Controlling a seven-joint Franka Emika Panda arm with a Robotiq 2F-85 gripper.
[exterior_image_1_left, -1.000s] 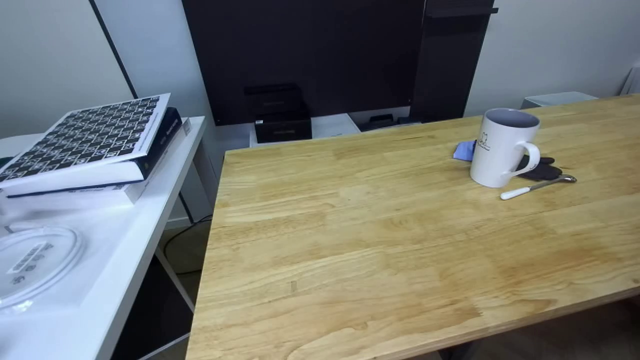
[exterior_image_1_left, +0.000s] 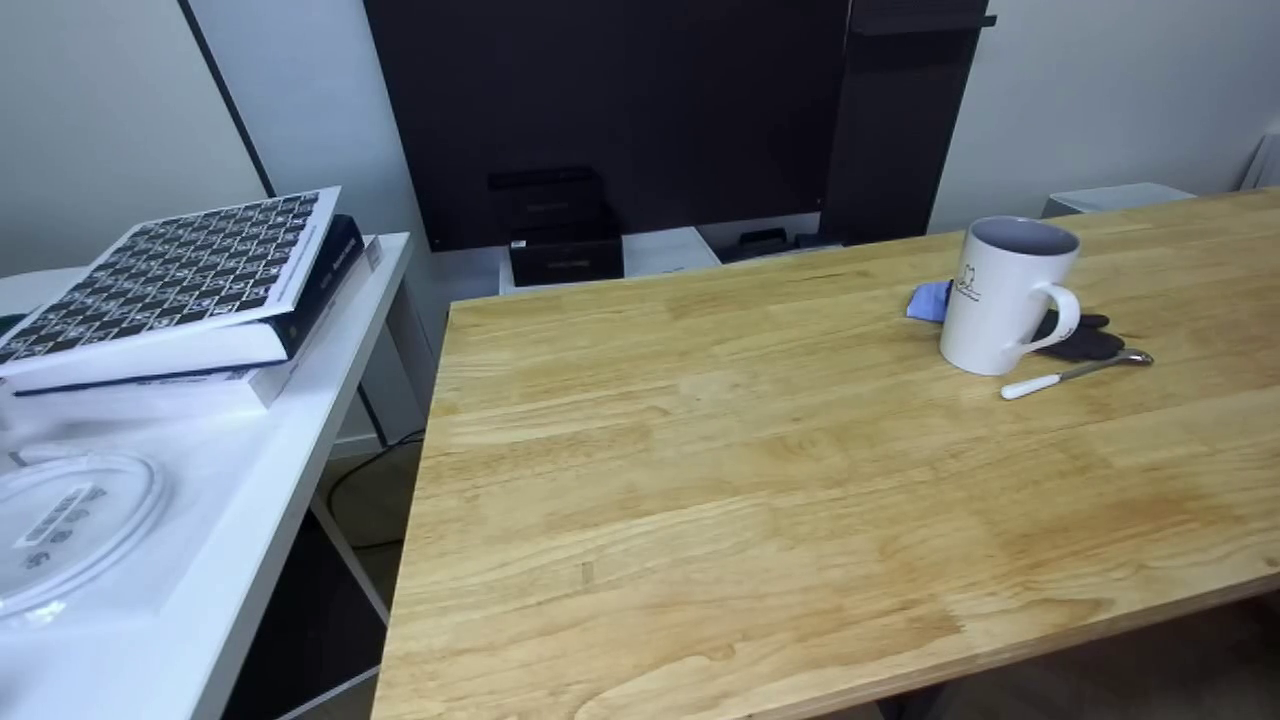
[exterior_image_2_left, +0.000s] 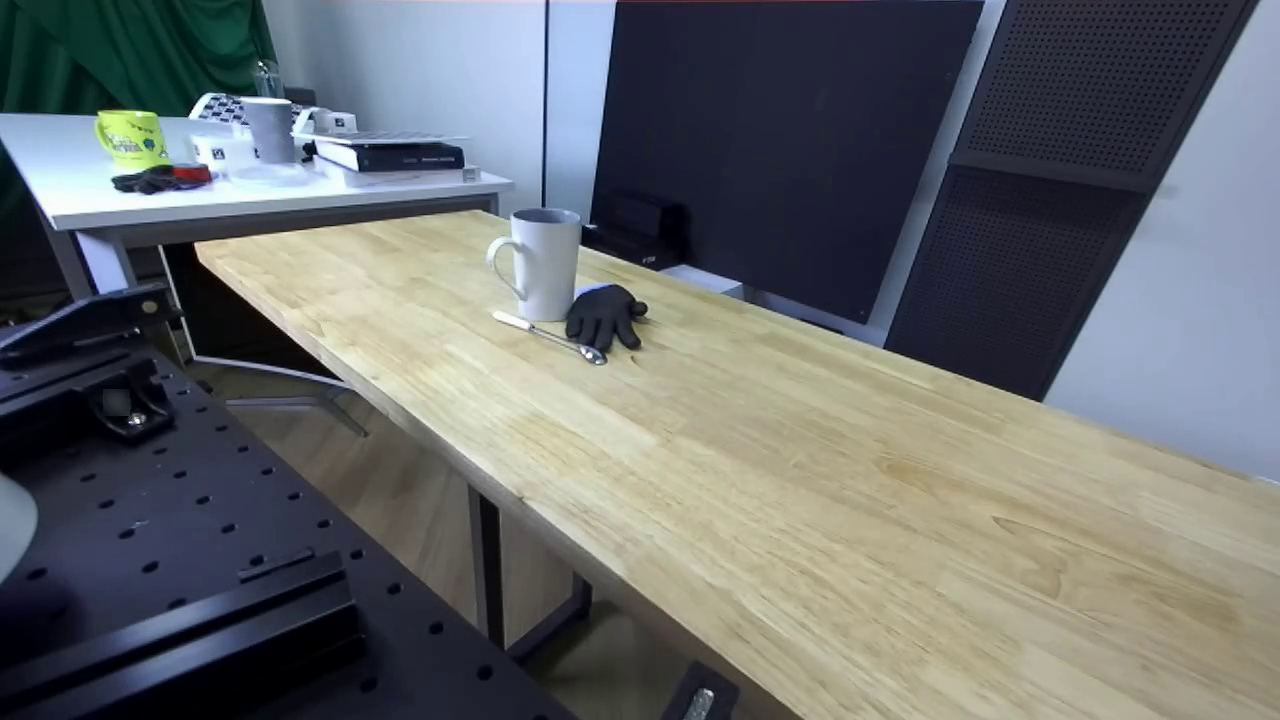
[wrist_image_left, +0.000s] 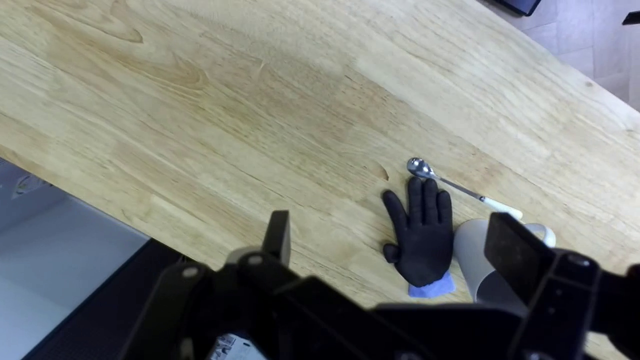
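Note:
A tall white mug (exterior_image_1_left: 991, 306) with a grey inside stands upright on the wooden table, its handle turned to the right in exterior view 1. Beside it lies a black glove (wrist_image_left: 424, 240) with a blue cuff (wrist_image_left: 433, 287), fingers spread. Close to the glove's fingertips and the mug rests a spoon (exterior_image_2_left: 549, 337) with a white handle and a metal bowl. In the wrist view my gripper stands open above the table, its two dark fingers wide apart. Nothing is gripped; the right finger covers part of the mug. Neither exterior view shows the gripper.
Most of the wooden table (exterior_image_1_left: 672, 480) is bare. A white side table (exterior_image_1_left: 258, 480) carries stacked books (exterior_image_1_left: 180, 282) and a coiled white cable (exterior_image_1_left: 84, 528). In exterior view 2, a yellow-green mug (exterior_image_2_left: 132, 139) stands there too. A black perforated platform (exterior_image_2_left: 240, 552) borders the table's near side.

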